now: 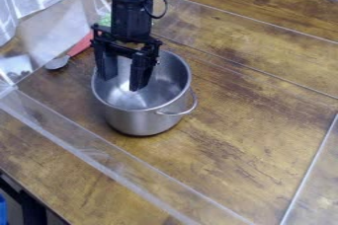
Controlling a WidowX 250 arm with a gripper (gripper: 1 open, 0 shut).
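A large steel pot with a wire handle at its right stands on the wooden table. My black gripper hangs over the pot's left part, fingers pointing down and spread apart, the tips at or just inside the opening. The gripper is open, and I see nothing held between its fingers. Whether a finger touches the rim is unclear.
Behind the pot at the left lie a small metal utensil, a red-handled tool and something green, partly hidden by the arm. Clear panels run along the left and right. The table's right side is clear.
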